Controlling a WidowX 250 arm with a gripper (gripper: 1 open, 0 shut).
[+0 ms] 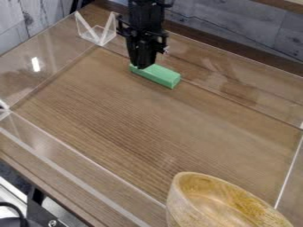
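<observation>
My black gripper point(143, 57) is low over the table toward the back centre. Just below and right of it lies a green block point(159, 76), its left end close to the fingers. Whether the fingers touch the block or are open or shut is too small to tell.
A pale yellow bowl-like container point(219, 204) stands at the front right. A clear bracket-like object point(94, 27) is at the back left. The wooden table point(119, 133) is otherwise bare through the middle and right; a dark wall runs along the back.
</observation>
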